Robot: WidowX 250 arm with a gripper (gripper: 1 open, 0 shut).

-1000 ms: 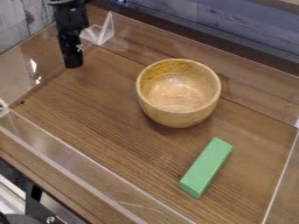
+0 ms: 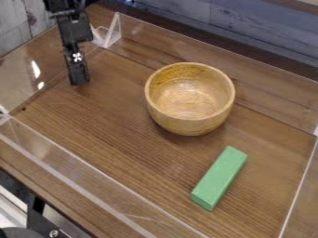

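My black gripper (image 2: 74, 67) reaches down at the upper left of the wooden table, its tip low near the surface; whether its fingers are open or shut is too small and dark to tell. A tan round bowl (image 2: 189, 98) sits right of centre. A green rectangular block (image 2: 218, 178) lies at the lower right, far from the gripper.
The wooden surface (image 2: 112, 158) is clear across the middle and lower left. A clear plastic piece (image 2: 107, 30) stands beside the arm at the top left. Walls border the table at the back and left.
The gripper has moved downward in the picture, a little nearer the table's middle. The bowl and green block have not moved.
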